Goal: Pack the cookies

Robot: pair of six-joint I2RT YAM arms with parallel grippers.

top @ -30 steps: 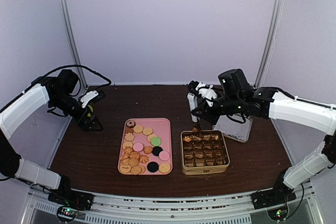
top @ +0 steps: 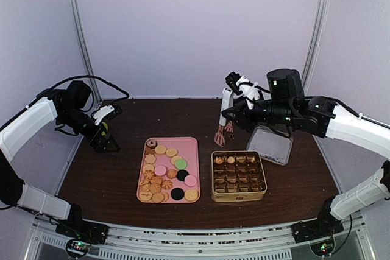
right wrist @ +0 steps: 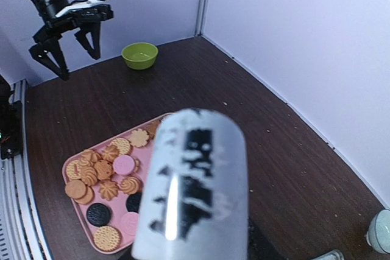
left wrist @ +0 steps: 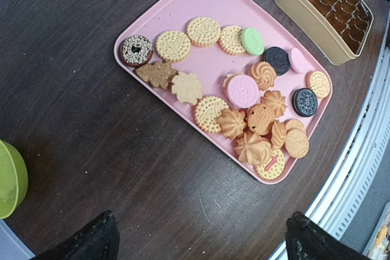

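A pink tray [top: 191, 145] holds many assorted cookies, plain, spiral, pink, green and black. To its right stands a gold tin [top: 237, 196] with a sectioned insert; two small cookies [top: 230, 159] lie in its back-left sections, the others look empty. My right gripper [top: 234, 112] is around a pair of white tongs [top: 225, 108], whose spread tips hang behind the tin with no cookie visible between them. Close up in the right wrist view, the tongs [right wrist: 192, 187] hide most of the fingers. My left gripper [top: 108, 144] stands open and empty, left of the tray.
A clear lid or shallow tray [top: 271, 144] lies behind the tin at the right. Near the left arm is a green bowl [right wrist: 139, 56]. Bare dark table [top: 170, 117] stretches behind the pink tray. Light walls enclose the back and sides.
The right arm has lifted up from the tin. The tong tips have spread apart, and a second small cookie shows clearly in the tin. The left arm is still.
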